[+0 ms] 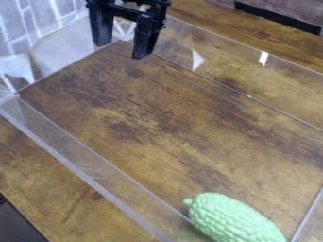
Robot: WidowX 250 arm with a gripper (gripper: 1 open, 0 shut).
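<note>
My black gripper (pixel 124 34) hangs open at the top of the camera view, over the far left end of a clear-walled enclosure on the wooden table, with nothing between its fingers. A pale green, bumpy vegetable like a bitter melon (pixel 235 217) lies at the bottom right, far from the gripper and partly cut off by the frame's edge.
Clear plastic walls (pixel 78 161) bound the work area, whose wooden floor (pixel 158 123) is bare in the middle. A white, patterned cloth or curtain (pixel 32 38) is at the upper left. A dark strip runs along the top right.
</note>
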